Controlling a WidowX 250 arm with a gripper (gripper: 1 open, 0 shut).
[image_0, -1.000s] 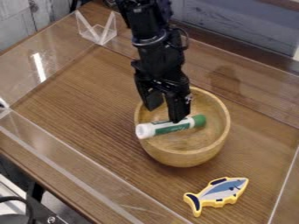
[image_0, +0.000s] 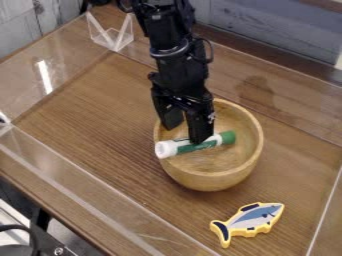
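Observation:
The black robot arm reaches down from the top centre into a round tan bowl (image_0: 209, 174). My gripper (image_0: 185, 128) is open over the bowl's left and back part, just above a white and green cylinder (image_0: 206, 143) lying tilted inside it. Whether the fingertips touch the cylinder is hard to tell.
A yellow, white and blue fish-shaped piece (image_0: 249, 219) lies on the wooden table at front right. A clear plastic object (image_0: 112, 30) stands at back left. The table's left half (image_0: 74, 120) is mostly clear.
My gripper has shifted very slightly over the bowl. The bowl, cylinder and fish piece look essentially unmoved.

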